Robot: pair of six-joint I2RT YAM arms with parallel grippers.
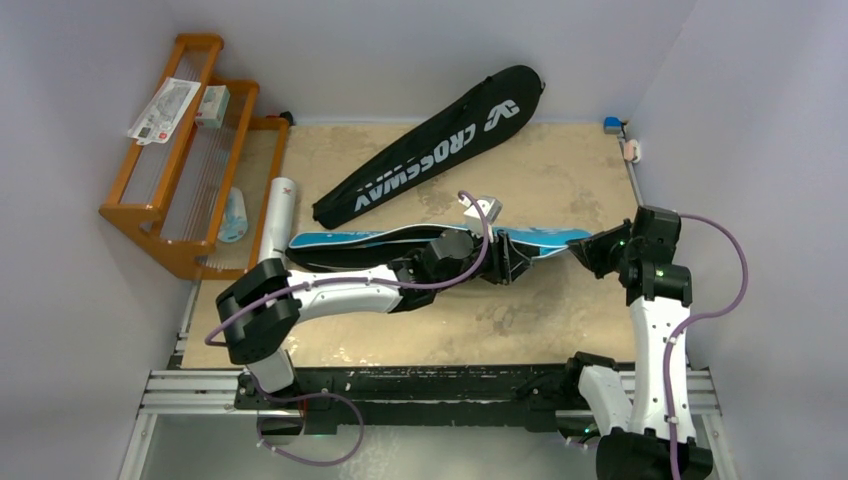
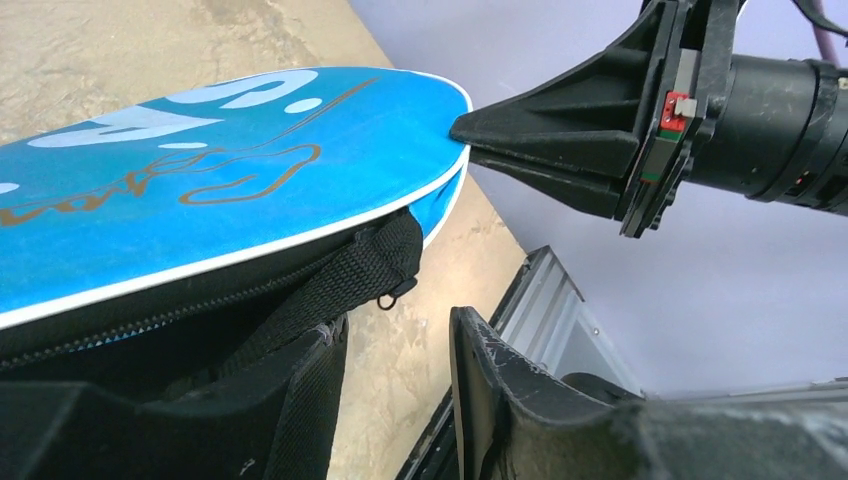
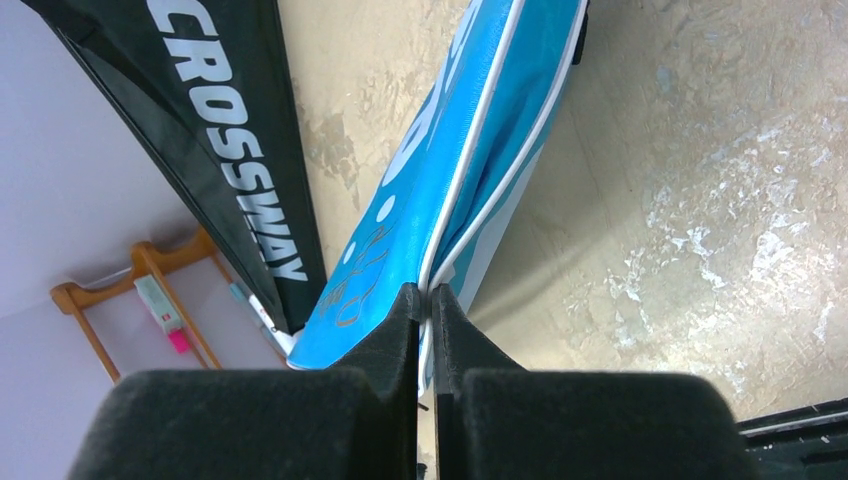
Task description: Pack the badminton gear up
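Note:
A blue racket bag [image 1: 550,237] with white piping lies across the middle of the table, its black zipped side turned to the front. At its right end, my right gripper is shut on the white-edged rim; the left wrist view shows the pinched tip too. Just in front of the bag, my left gripper stands part open, bare table showing between its fingertips. A black webbing strap [image 2: 365,268] by the zipper passes behind its left finger. Behind lies a black CROSSWAY bag [image 1: 432,147], flat and closed.
A wooden shelf rack [image 1: 205,160] fills the left side, holding a white packet [image 1: 165,110] and a small box [image 1: 212,106]. Beside it lies a white tube [image 1: 279,218]. Table space in front of the blue bag is clear.

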